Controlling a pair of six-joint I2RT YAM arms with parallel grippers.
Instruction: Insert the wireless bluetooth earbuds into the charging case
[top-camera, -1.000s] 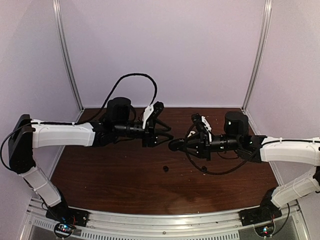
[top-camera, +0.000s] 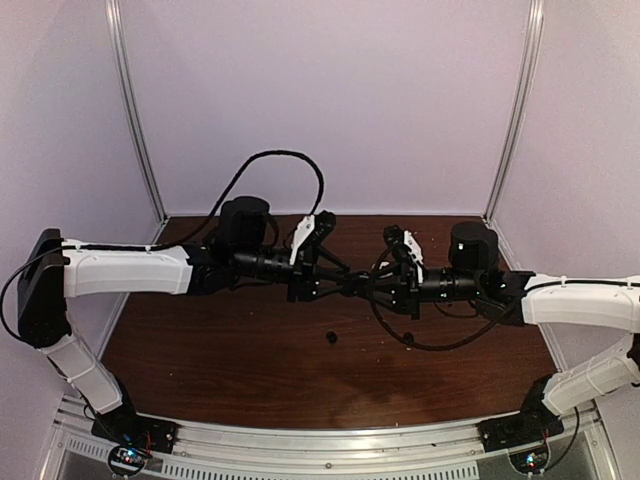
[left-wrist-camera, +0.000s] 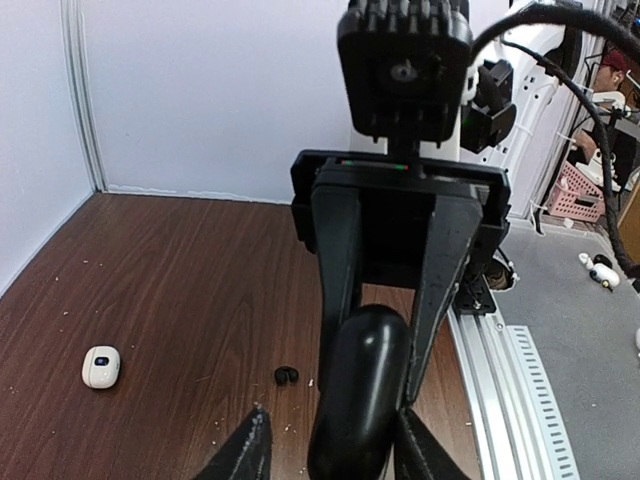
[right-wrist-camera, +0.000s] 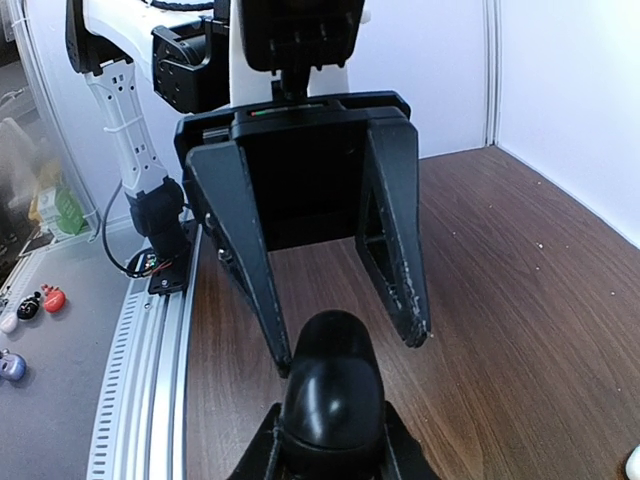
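A glossy black charging case (left-wrist-camera: 358, 390) (right-wrist-camera: 332, 400) hangs in the air over the table's middle, with my right gripper (top-camera: 375, 284) shut on it. My left gripper (top-camera: 335, 282) faces it from the left, fingers parted on either side of the case's end; whether they touch it is not clear. Small black earbuds (left-wrist-camera: 286, 375) lie on the table, and a dark piece (top-camera: 331, 337) shows below the arms in the top view.
A white case (left-wrist-camera: 101, 367) lies on the wooden table (top-camera: 220, 370). The front of the table is mostly clear. Walls enclose the back and sides.
My left gripper has moved toward the front and slightly right, closing the gap to the black case. My right arm has stayed in place.
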